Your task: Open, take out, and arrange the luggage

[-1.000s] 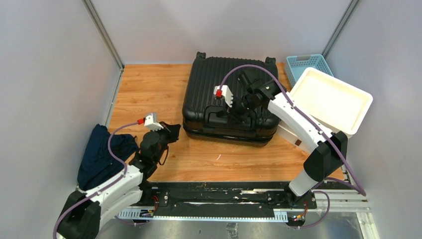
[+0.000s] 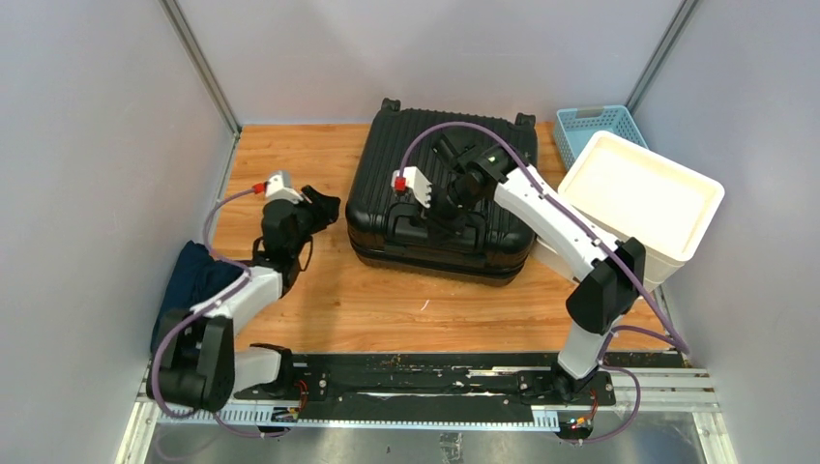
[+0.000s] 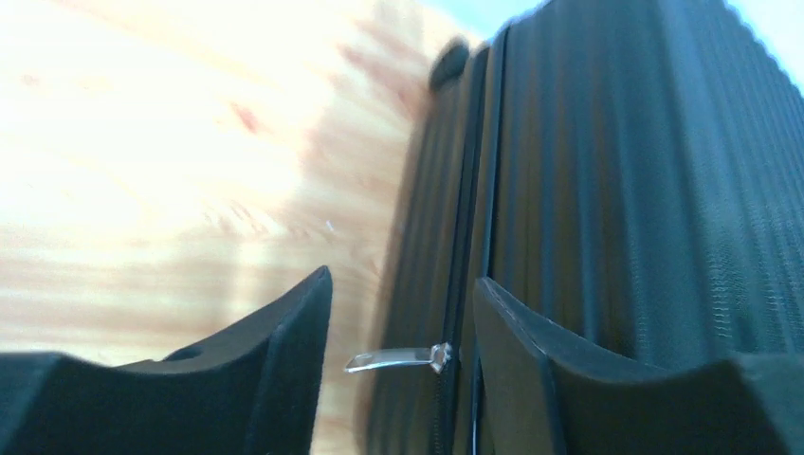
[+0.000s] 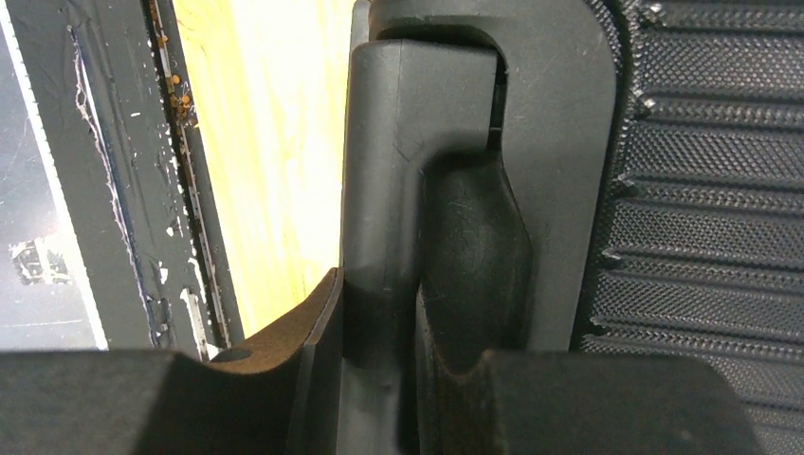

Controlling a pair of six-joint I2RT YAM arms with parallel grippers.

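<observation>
A black ribbed suitcase (image 2: 392, 155) lies closed on the wooden floor board (image 2: 290, 164). My right gripper is over its carry handle (image 4: 398, 114), with the fingertips on either side of the handle bar; in the top view the right arm covers part of the case. My left gripper is left of the suitcase, low by its ribbed side (image 3: 588, 171), with fingers apart and nothing held between them; that view is blurred.
A dark navy cloth (image 2: 184, 290) lies at the left. A blue basket (image 2: 587, 123) and a cream lidded box (image 2: 638, 188) stand at the right. Board is clear left of and in front of the suitcase.
The suitcase has shifted slightly left, along with my right arm and gripper. My left gripper has moved up toward the back.
</observation>
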